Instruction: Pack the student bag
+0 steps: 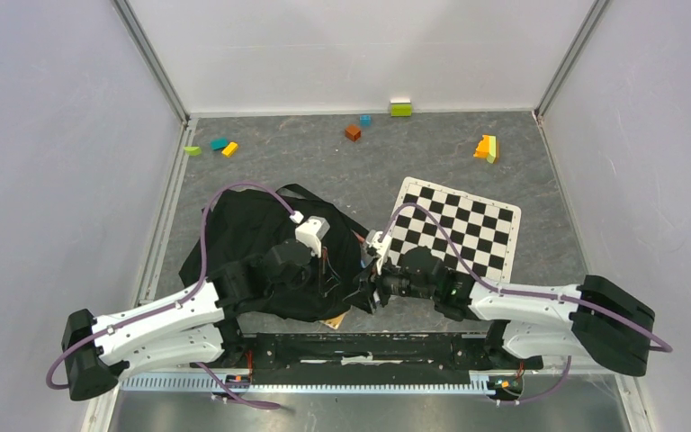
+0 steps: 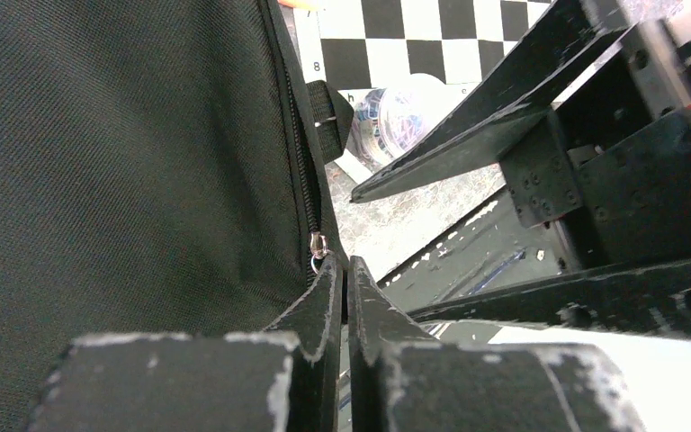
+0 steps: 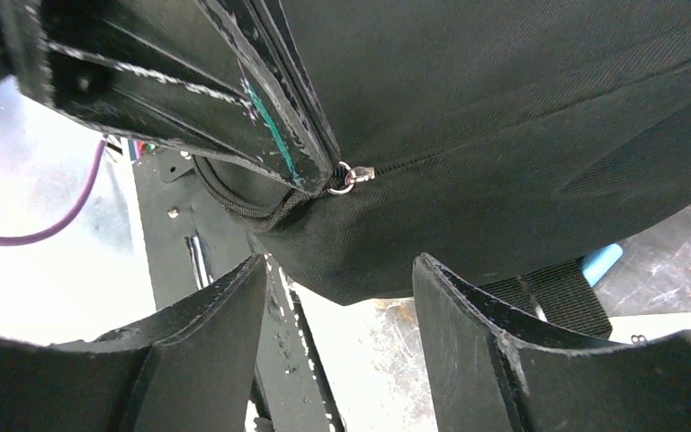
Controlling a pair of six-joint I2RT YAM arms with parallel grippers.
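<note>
A black bag (image 1: 234, 225) lies on the left of the mat, its zipper running toward the lower right. My left gripper is shut on the bag at the metal zipper pull; the pull's ring also shows in the right wrist view beside that gripper's tip. My right gripper stands open just beside it, fingers pointed at the bag's lower corner with nothing between them. A clear round container (image 2: 403, 117) lies beyond the bag strap.
A checkerboard (image 1: 454, 225) is at the right. Several toy blocks (image 1: 353, 132) lie along the back. A wooden item (image 1: 333, 322) sticks out under the bag's front. The back middle of the mat has a few toy blocks on it.
</note>
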